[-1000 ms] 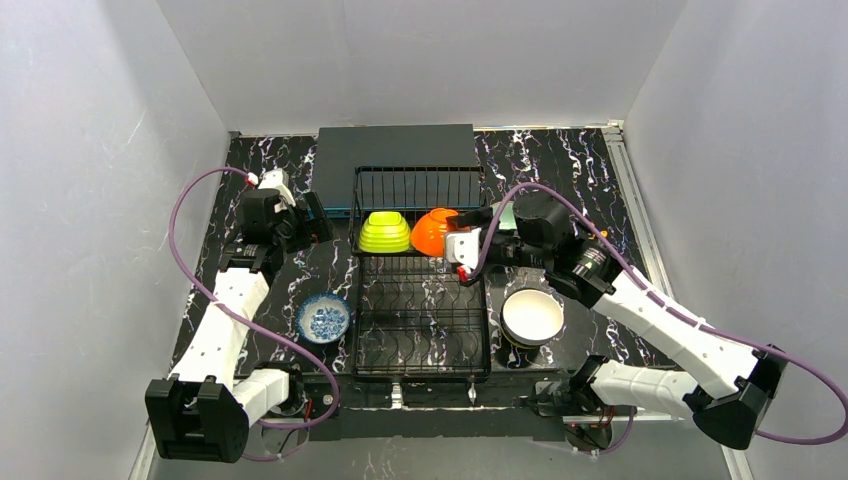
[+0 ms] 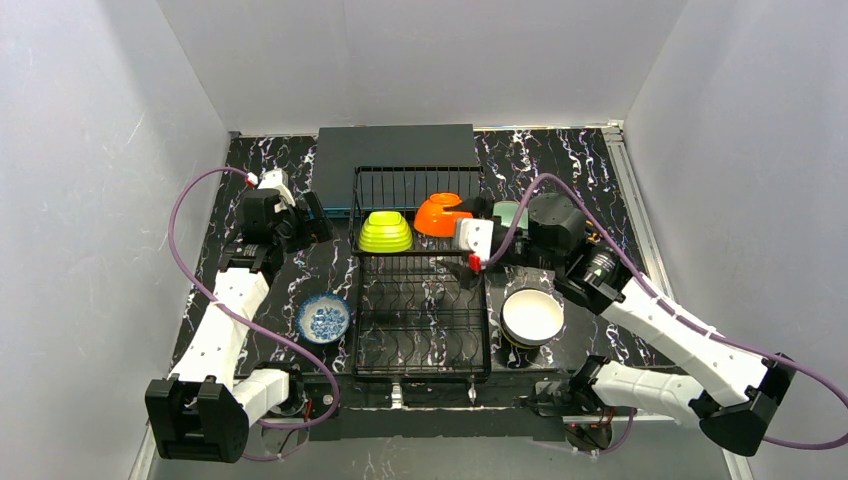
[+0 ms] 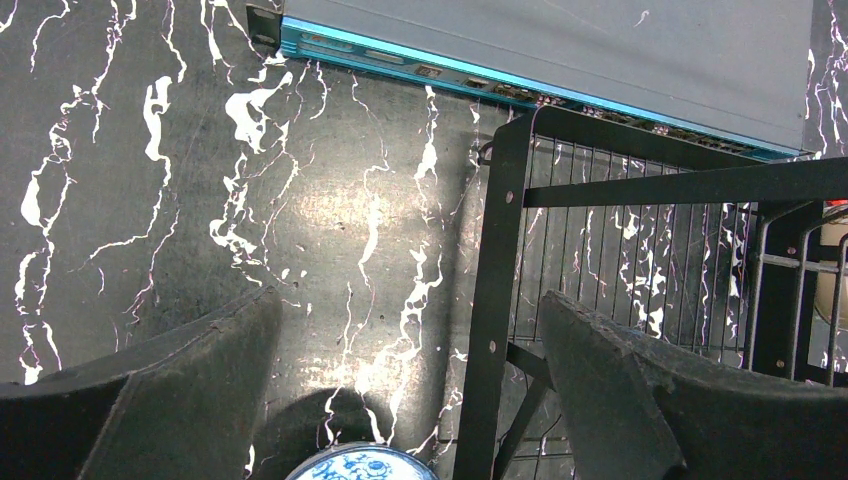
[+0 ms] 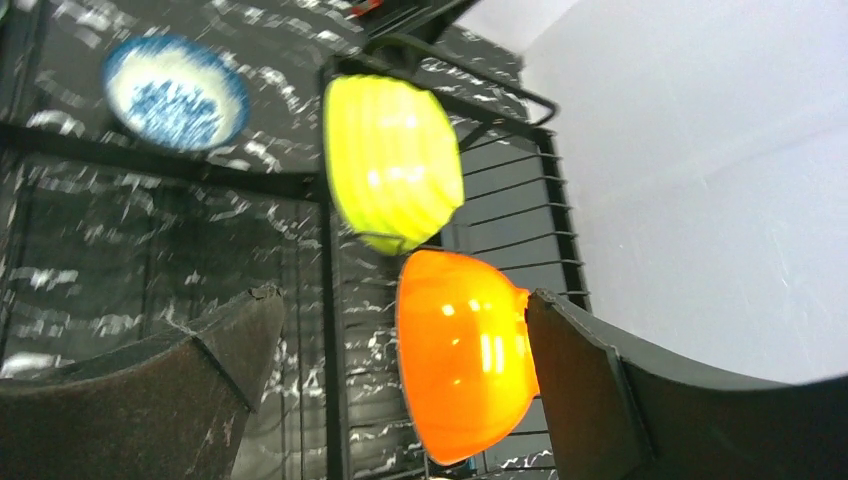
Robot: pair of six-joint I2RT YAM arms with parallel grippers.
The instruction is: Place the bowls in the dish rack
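In the top view, a green bowl (image 2: 386, 232) rests in the upper tier of the black dish rack (image 2: 420, 377), its base turned up. To its right in the same tier leans an orange bowl (image 2: 438, 214), tilted. My right gripper (image 2: 455, 240) is open at this bowl's right side. In the right wrist view, one finger (image 4: 600, 390) overlaps the orange bowl (image 4: 465, 350); whether they touch I cannot tell. Left of the rack, my left gripper (image 2: 322, 218) hangs open and empty. A blue-patterned bowl (image 2: 324, 318) lies on the counter below it.
Right of the rack stands a white bowl (image 2: 532, 316), apparently on something darker. A pale green item (image 2: 508, 213) is partly hidden behind the right arm. A flat grey box (image 2: 400, 147) lies behind the rack, whose lower tier is empty.
The right gripper's fingers have spread apart at the orange bowl. That bowl has shifted slightly and changed its tilt. The left arm and the green bowl have stayed put.
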